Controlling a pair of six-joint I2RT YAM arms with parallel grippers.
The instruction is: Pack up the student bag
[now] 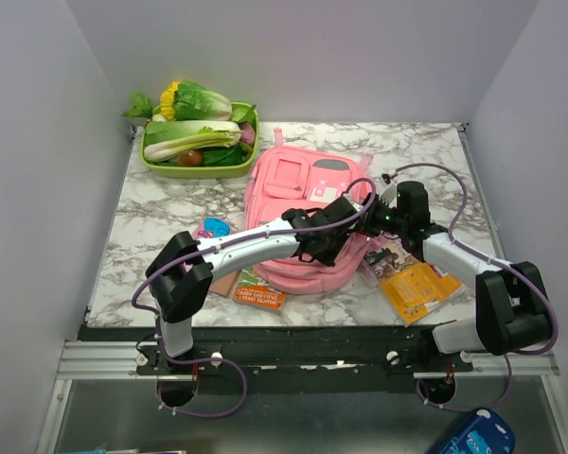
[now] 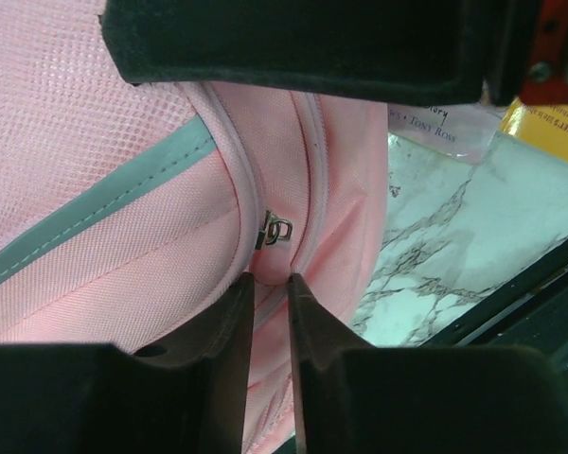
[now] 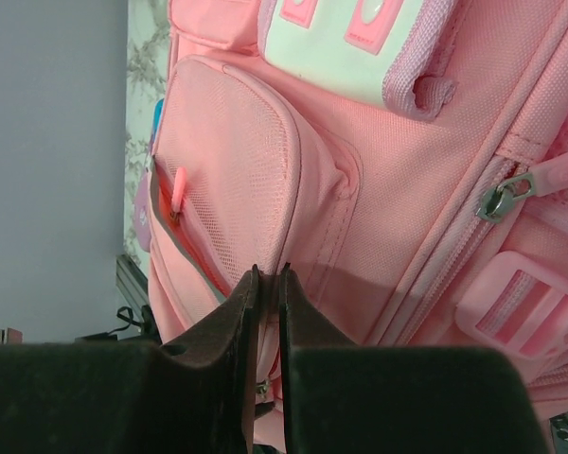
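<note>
The pink backpack (image 1: pixel 289 213) lies flat in the middle of the table, partly covered by both arms. In the left wrist view, a metal zipper slider (image 2: pixel 276 230) with a pink pull tab (image 2: pixel 273 263) sits on its curved seam. Around the tab's lower end, the tips of my left gripper stand a little apart; whether they press on it I cannot tell. My right gripper is shut on a folded edge of the bag's fabric (image 3: pixel 286 203). A second zipper slider (image 3: pixel 499 200) shows at the right of that view.
A green basket of vegetables (image 1: pixel 199 172) stands at the back left. An orange book (image 1: pixel 260 291) lies by the bag's front left, a yellow book (image 1: pixel 418 288) at the right. Bare marble (image 1: pixel 151 246) is on the left.
</note>
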